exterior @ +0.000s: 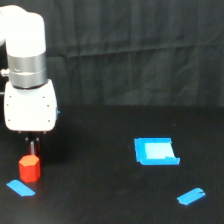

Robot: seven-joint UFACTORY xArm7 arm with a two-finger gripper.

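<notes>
A red block (30, 170) with a roughly six-sided face rests on the black table at the lower left of the camera view. Just above and behind it is my gripper (32, 150), pointing down below the white hand. Its dark fingers blend into the black background, and their tips end close to the block's upper edge or behind it. Whether they touch the block, or how far apart they stand, I cannot make out.
A blue-taped square with a white centre (158, 151) lies right of the middle. Blue tape strips lie at the front left (20, 188) and lower right (191, 196). Bare black table fills the space between block and square.
</notes>
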